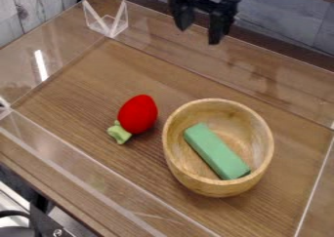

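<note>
My dark gripper (201, 19) is at the top centre, high over the back of the wooden table and partly cut off by the frame. Its two dark fingers are held apart with a gap between them. A wooden bowl (182, 174) at the lower right holds a green block (214, 149). A red oval object (137, 113) lies left of the bowl, with a small light-green piece (120, 132) beside its lower end.
The wooden table (78, 90) is mostly clear across the middle and back. A clear plastic V-shaped piece (107, 19) stands at the back left. A dark round item (19, 223) is at the lower left corner.
</note>
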